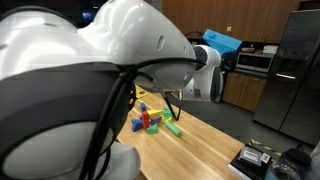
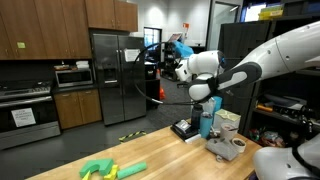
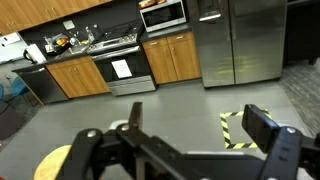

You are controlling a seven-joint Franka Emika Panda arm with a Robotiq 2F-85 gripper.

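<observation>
My gripper stands open in the wrist view, its dark fingers wide apart with only floor and kitchen beyond. The arm holds it raised above the table, and a flat blue piece shows at its end. In the second exterior view that blue piece is also high up, in front of the white wall right of the fridge. Colourful blocks, including red, blue, green and yellow ones, lie together on the wooden table, partly hidden by the arm. A long green block lies beside a larger green piece.
A black-and-white box and a dark round container stand near the table's edge. A blue bottle stands among cups there. The middle of the table is bare. Yellow-black tape marks the floor.
</observation>
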